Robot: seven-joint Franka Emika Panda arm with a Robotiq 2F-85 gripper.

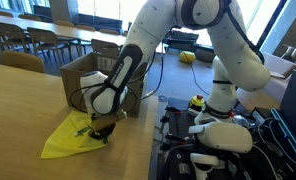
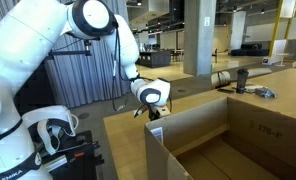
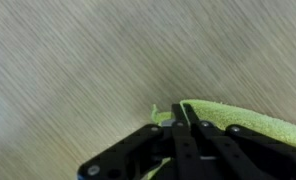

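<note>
A yellow cloth [image 1: 68,140] is spread on the wooden table in exterior view 1, its right part under my gripper [image 1: 100,136]. In the wrist view the gripper is shut, with a fold of the yellow cloth [image 3: 253,119] caught between its fingertips. A small tuft of cloth sticks out to the left of the tips. In exterior view 2 the arm reaches down to the table behind the box, and the cloth cannot be made out there.
An open cardboard box [image 2: 210,128] stands on the table, close behind the arm in exterior view 1. Bare table [image 1: 28,100] lies to the left of the cloth. Chairs [image 1: 21,61] and more tables are farther back.
</note>
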